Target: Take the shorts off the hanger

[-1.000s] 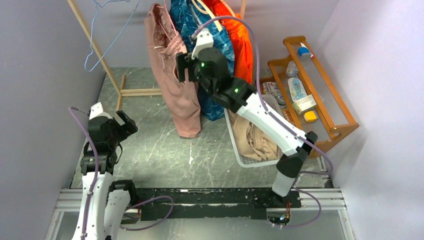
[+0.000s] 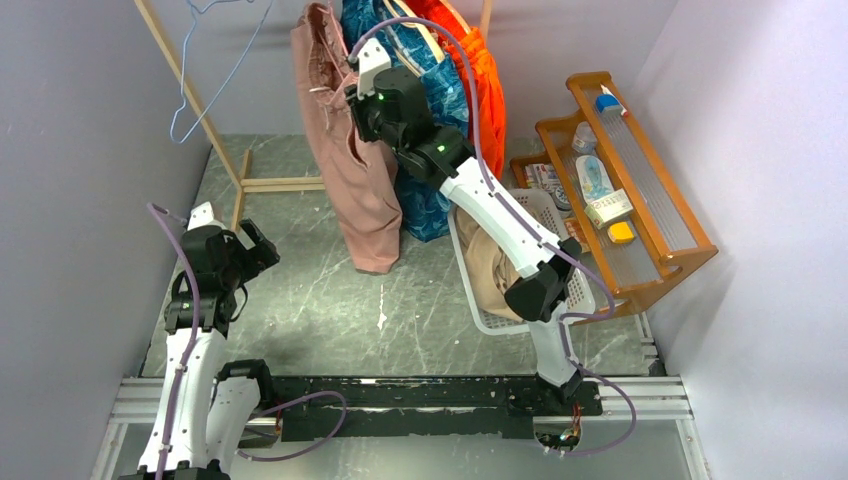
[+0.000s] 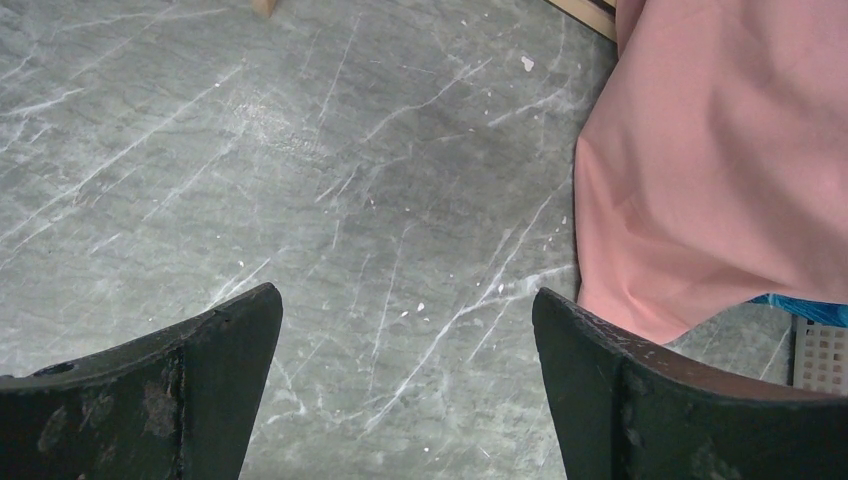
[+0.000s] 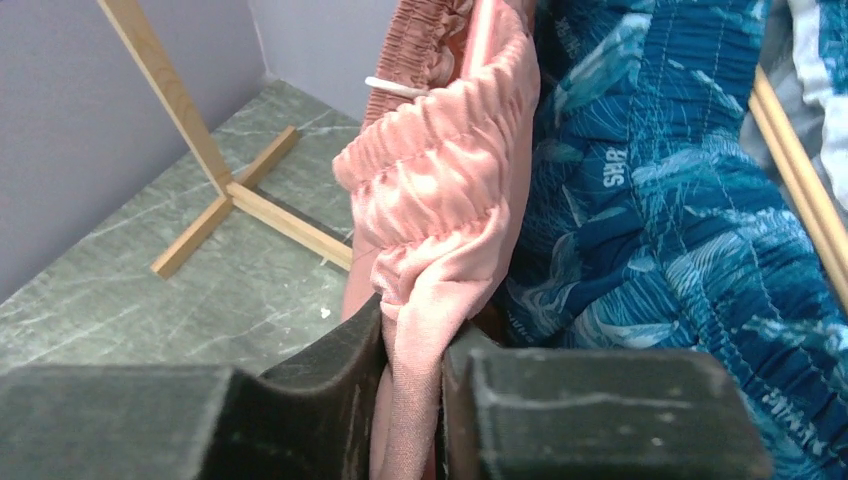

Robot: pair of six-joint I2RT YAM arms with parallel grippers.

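Pink shorts [image 2: 345,170] hang from the rack at the top centre of the top view, long and folded. Their elastic waistband [image 4: 440,145] is bunched in the right wrist view, with a pink hanger [image 4: 482,35] partly showing inside it. Closing on a gathered fold below that waistband is my right gripper, with pink cloth squeezed between its fingers. My left gripper stands open and empty over the floor, to the left of the shorts' lower end [image 3: 690,190].
Blue patterned shorts [image 4: 660,200] hang close to the right of the pink ones, orange clothing [image 2: 485,90] beyond. A grey basket [image 2: 468,285] with beige cloth and a wooden shelf [image 2: 685,262] stand right. An empty blue hanger [image 2: 232,75] hangs left. Floor at centre-left is clear.
My right gripper has moved left and up onto the fold below the pink waistband, and its fingers have closed on the cloth. The left arm has shifted only slightly.
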